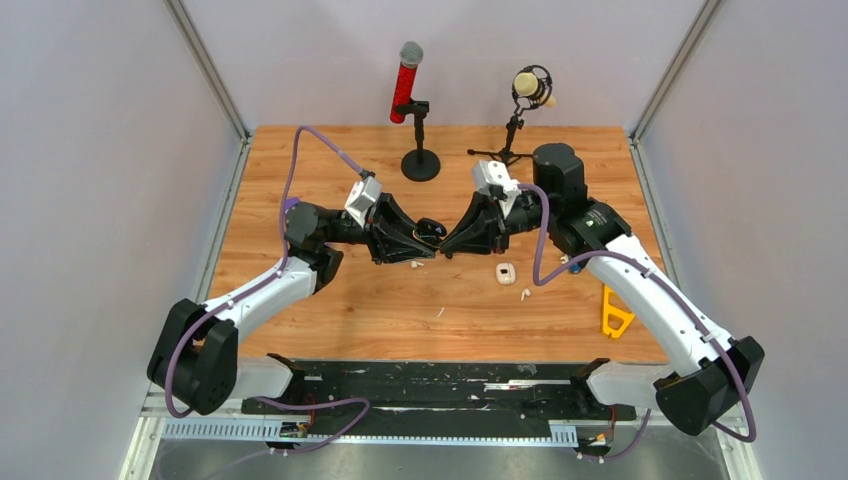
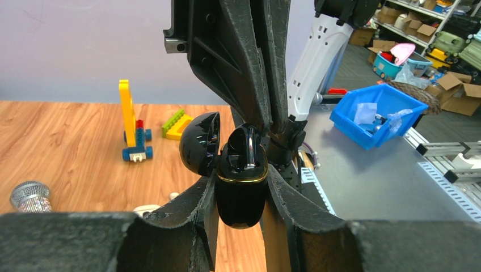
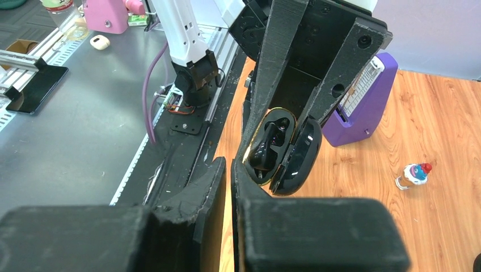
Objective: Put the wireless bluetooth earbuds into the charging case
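Note:
My left gripper point(image 1: 428, 246) is shut on the black charging case point(image 2: 243, 184), which it holds above the table with the lid point(image 2: 199, 144) open. In the right wrist view, a glossy black earbud point(image 3: 264, 153) sits inside the case point(image 3: 288, 122); whether it is fully seated, I cannot tell. The right gripper is part open right beside the case, a narrow gap between its fingers and nothing seen in it. From the left wrist view, the right fingertips point(image 2: 262, 116) are just above the case's opening, close to or touching the glossy black part there.
A white case point(image 1: 506, 273) and small white earbuds point(image 1: 525, 294) lie on the table near the right arm. A yellow frame point(image 1: 615, 312) is at the right edge. Microphone stands point(image 1: 421, 166) rise at the back. The table's front middle is mostly clear.

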